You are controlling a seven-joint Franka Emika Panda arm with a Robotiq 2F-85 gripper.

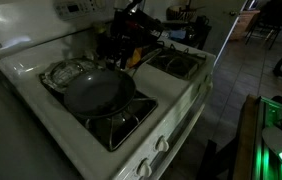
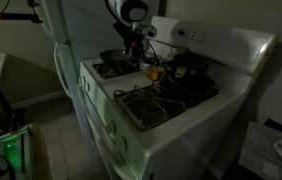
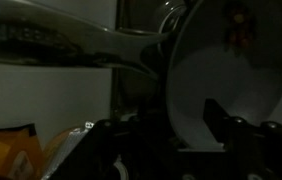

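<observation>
On the front burner of the white stove in exterior view 1 sits a dark frying pan point(image 1: 96, 92); exterior view 2 shows the pan point(image 2: 112, 55) on the far burner. My gripper point(image 1: 116, 60) is at the pan's back rim, low over the stovetop. In the wrist view the pan point(image 3: 236, 70) fills the right side, its handle point(image 3: 61, 42) extending left. The dark fingers point(image 3: 219, 120) stand apart at the rim, which runs into the gap between them. Whether they touch it is too dark to tell.
An orange item point(image 3: 9, 152) lies near the gripper, below the handle in the wrist view. A second set of burner grates point(image 2: 151, 105) is nearer the camera in exterior view 2. Behind stands the stove's back panel point(image 2: 206, 42); knobs line the front edge.
</observation>
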